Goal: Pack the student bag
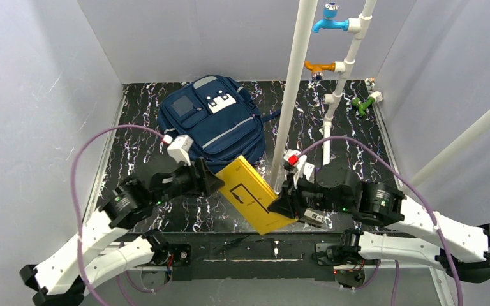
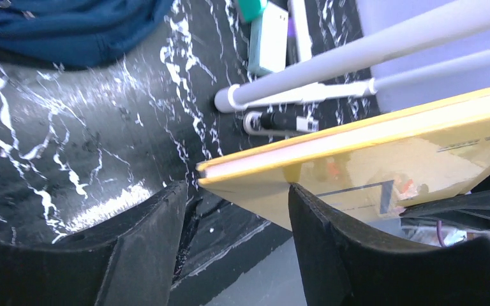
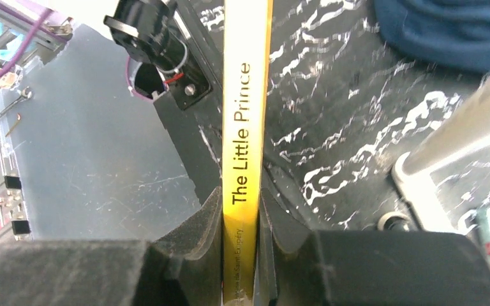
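Observation:
The yellow book, "The Little Prince" on its spine, is raised above the floor, tilted, between my two arms. My right gripper is shut on it; in the right wrist view the book's spine stands upright between the pads. At the book's other end is my left gripper, its fingers spread apart. In the left wrist view the book passes beyond the right-hand finger, its corner showing in the gap, not clamped. The navy student bag lies on the floor behind, its opening not visible.
A white pipe rises just behind the book, near my right gripper. Behind that arm a white box and a black-and-white cylinder lie on the floor. Taps, including an orange one, line the back pipe. Bare floor lies left of the bag.

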